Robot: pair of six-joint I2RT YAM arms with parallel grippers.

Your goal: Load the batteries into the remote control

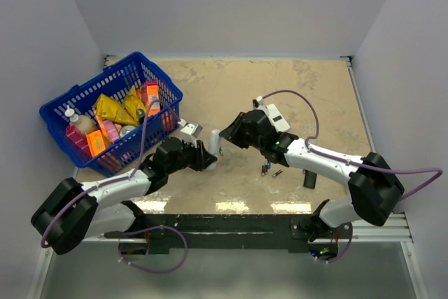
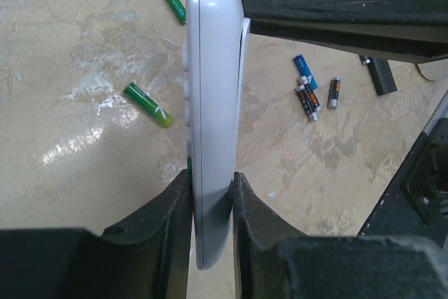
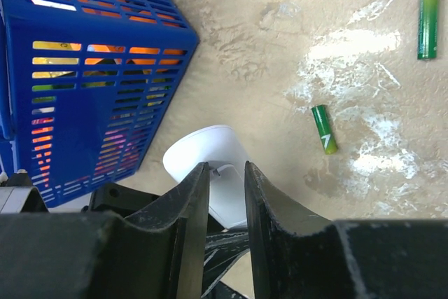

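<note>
A white remote (image 2: 210,103) stands upright in my left gripper (image 1: 206,160), which is shut on it near its lower end. My right gripper (image 1: 229,133) is against the remote's top from the right; its dark finger reaches the remote's edge in the left wrist view. In the right wrist view its fingertips (image 3: 255,180) are close together over the white end of the remote; their grip is unclear. Green batteries (image 2: 148,104) (image 3: 323,129) lie on the table, with blue batteries (image 2: 306,69) and small black batteries (image 2: 334,92) further right.
A full blue basket (image 3: 105,124) stands at the left, close beside the left arm. A black object (image 1: 309,179) lies at the right, and a white object (image 1: 278,118) behind the right arm. The table (image 1: 224,82) is clear at the back.
</note>
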